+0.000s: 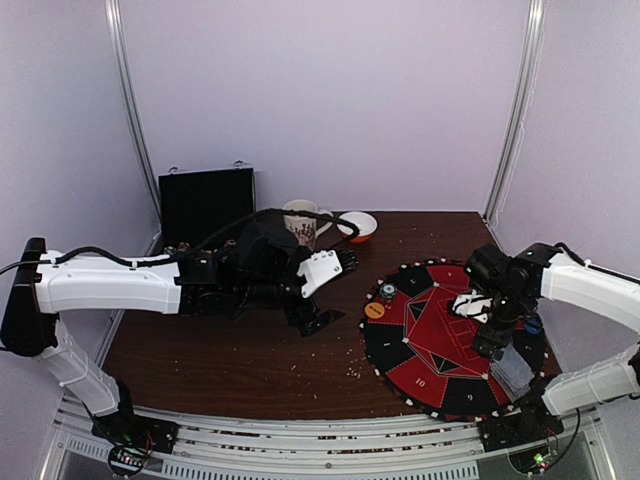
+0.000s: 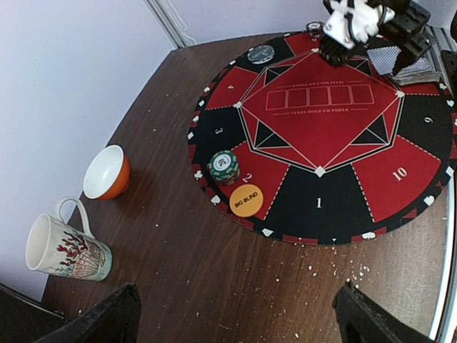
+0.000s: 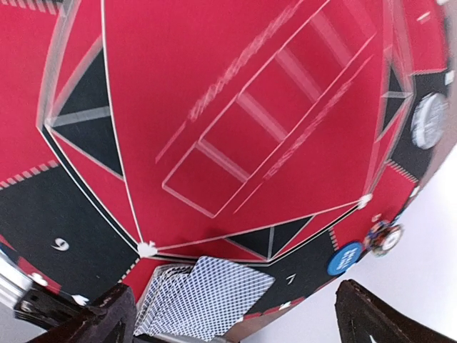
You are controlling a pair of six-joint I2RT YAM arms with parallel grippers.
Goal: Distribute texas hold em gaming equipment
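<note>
A round red and black poker mat (image 1: 420,360) covers the right of the table. My right gripper (image 1: 476,328) hangs open over its middle, nothing between the fingers. In the right wrist view, patterned playing cards (image 3: 214,294) lie slightly spread at the mat's edge, between the open fingers' lower ends in the picture. A blue small blind button (image 3: 345,258) sits beside a chip stack (image 3: 383,238). In the left wrist view, the yellow big blind button (image 2: 246,201) and a green chip stack (image 2: 223,166) lie near section 2. My left gripper (image 1: 335,292) is open and empty above bare wood.
A clear-looking disc (image 2: 261,53) rests on the mat's far side. Behind the left arm stand a white mug (image 2: 69,247), an orange bowl (image 2: 107,173) and a black open case (image 1: 207,205). Bare wood (image 1: 240,370) lies left of the mat.
</note>
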